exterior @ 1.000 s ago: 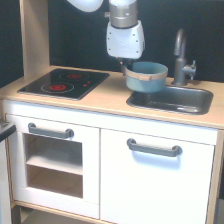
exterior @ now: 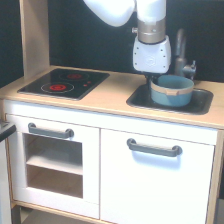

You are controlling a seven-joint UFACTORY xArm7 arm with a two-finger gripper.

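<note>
A teal pot (exterior: 172,93) with a tan rim is over the black sink (exterior: 139,98), on the right of the toy kitchen's counter. Its lower part comes within the sink's outline, though whether it touches the bottom cannot be told. At the pot's left side, the dark fingers of my gripper (exterior: 152,77) reach down from the white wrist. They appear shut on the pot's near-left edge or handle; the exact contact is small and unclear.
Behind the pot rises a dark faucet (exterior: 181,52), close to its rim. A black stovetop (exterior: 64,83) with red burner marks lies bare on the left. Wooden counter (exterior: 112,90) between stove and sink is clear. Below are an open-shelf oven (exterior: 55,160) and a white cabinet door (exterior: 150,180).
Arm and pot have moved together to the right and lower in the view, bringing the pot from the sink's left part to its middle, nearer the faucet.
</note>
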